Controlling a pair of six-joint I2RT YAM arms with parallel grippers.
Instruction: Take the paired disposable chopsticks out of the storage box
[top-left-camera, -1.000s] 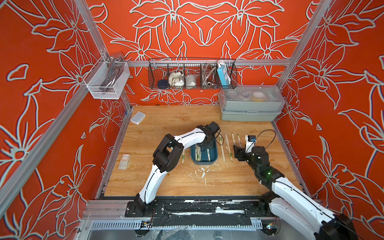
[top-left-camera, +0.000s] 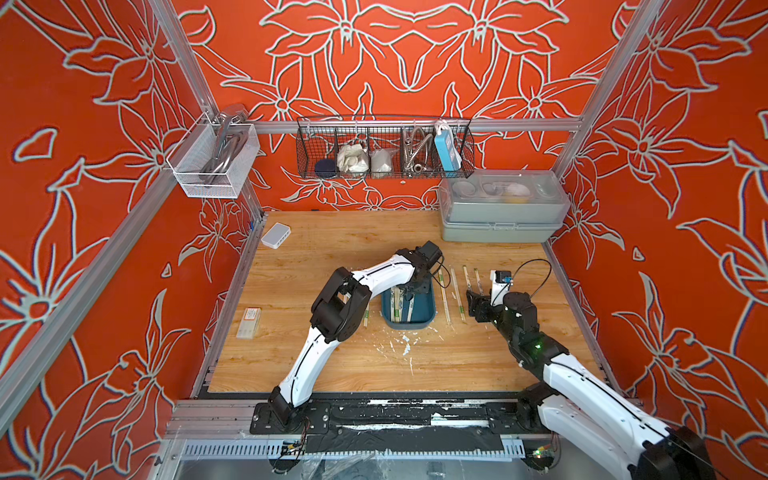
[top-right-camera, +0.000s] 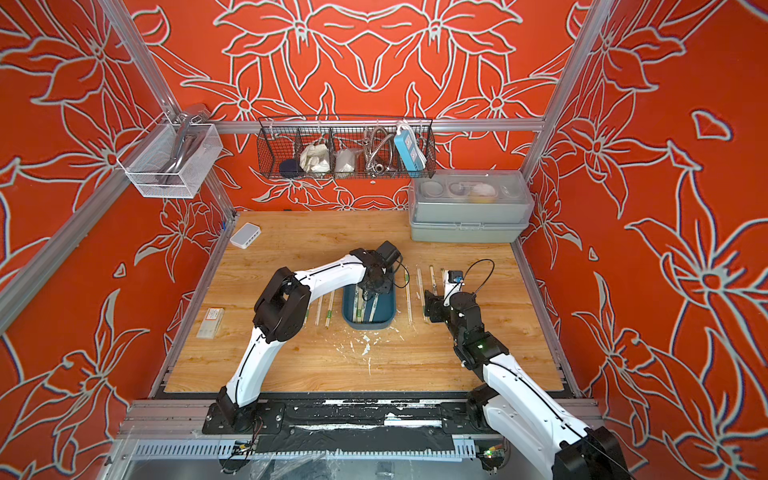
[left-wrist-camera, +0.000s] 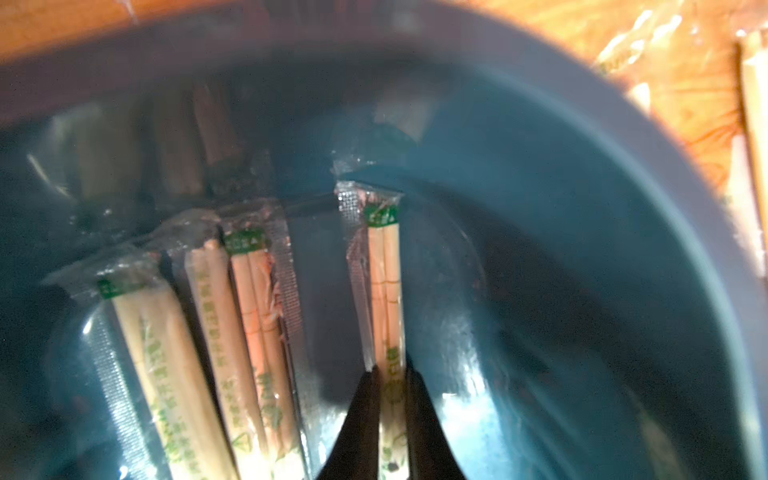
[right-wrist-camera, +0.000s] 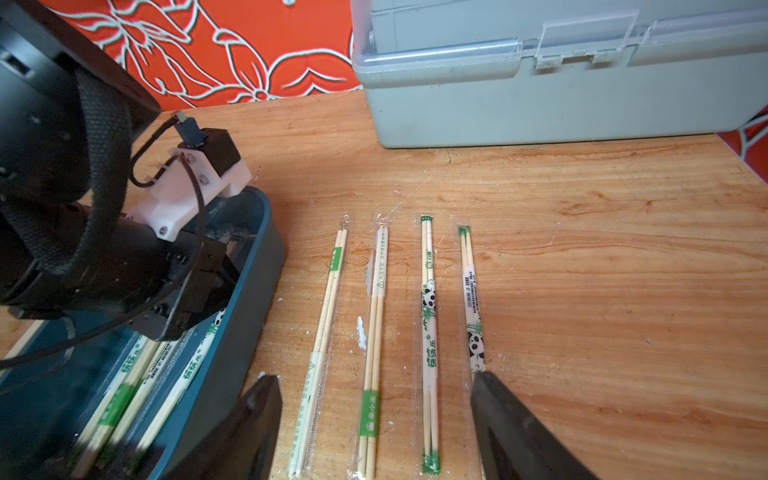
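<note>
The blue storage box (top-left-camera: 411, 325) stands mid-table with several wrapped chopstick pairs inside. In the left wrist view my left gripper reaches down into it. Its fingers (left-wrist-camera: 364, 416) flank one wrapped pair (left-wrist-camera: 385, 272) with a green band, hardly any gap on either side; whether they press on it is unclear. More wrapped pairs (left-wrist-camera: 164, 352) lie beside it on the left of that view. My right gripper stands open above the table to the right of the box, nothing between its fingers. Below it, several wrapped pairs (right-wrist-camera: 429, 336) lie side by side on the wood.
A grey lidded case (top-left-camera: 504, 232) stands at the back right. More wrapped pairs (top-right-camera: 329, 308) lie left of the box, partly behind the left arm. White scraps (top-left-camera: 406, 349) are scattered in front of it. The front-left table is largely clear.
The lower end of the chopstick pair at the left gripper has swung slightly left inside the box. Earlier, the left arm shifted slightly right. The right arm has stayed still.
</note>
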